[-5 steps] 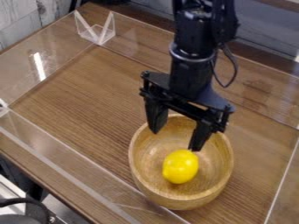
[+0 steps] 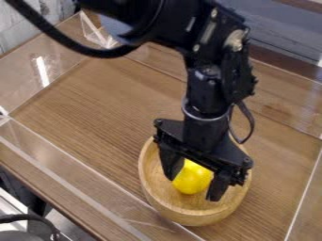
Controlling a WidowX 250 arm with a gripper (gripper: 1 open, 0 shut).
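Observation:
A round yellow object [image 2: 193, 177] sits in a shallow wooden bowl [image 2: 176, 212] at the lower centre. My black gripper [image 2: 195, 166] is lowered over the bowl with its fingers open, one on either side of the yellow object, which it partly hides. Whether the fingers touch it is unclear.
The wooden tabletop [image 2: 88, 113] is bare to the left and right of the bowl. Its left edge has a clear strip along it, and a grey raised border [image 2: 283, 56] runs along the back.
My gripper has come down and forward from behind the yellow object to over and around it. The yellow object now appears slightly higher in the view and more hidden.

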